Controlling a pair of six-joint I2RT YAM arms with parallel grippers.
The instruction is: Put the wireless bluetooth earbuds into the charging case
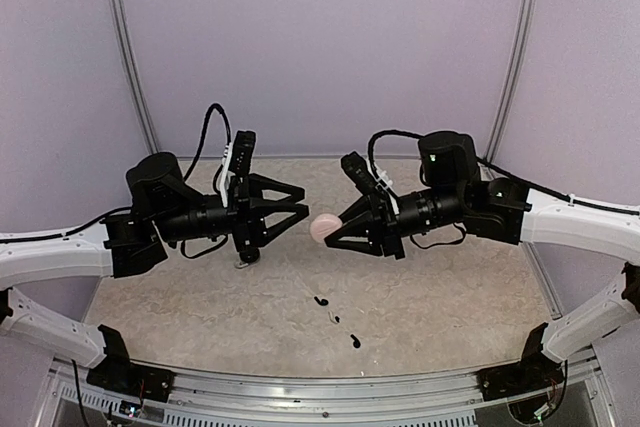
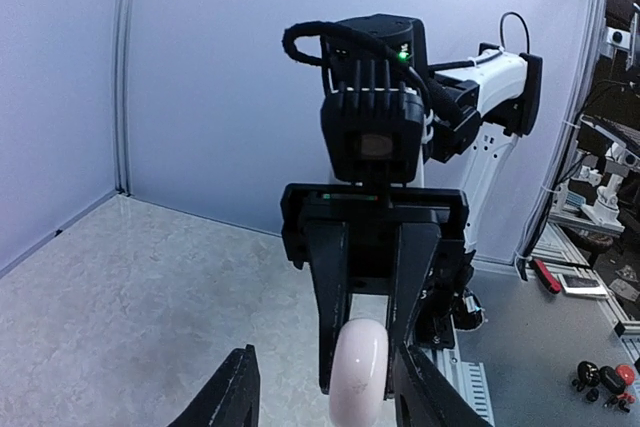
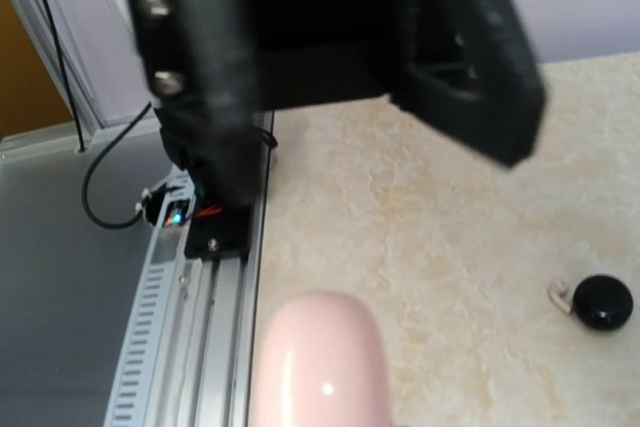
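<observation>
The pink, rounded charging case (image 1: 325, 228) is held in the air near the centre, with my right gripper (image 1: 336, 231) shut on it. In the left wrist view the case (image 2: 360, 372) shows edge-on between the right gripper's fingers; it looks closed. Facing it from the left, my left gripper (image 1: 306, 202) stands open and empty, a small gap away from the case. Small dark earbuds (image 1: 321, 301) appear to lie on the table in front; their details are too small to tell.
A tiny dark and pale piece (image 1: 335, 318) lies between the small dark things. On the table below the left gripper rests a round black object (image 3: 602, 303) with a pale loop. Much of the tabletop (image 1: 450, 307) is bare.
</observation>
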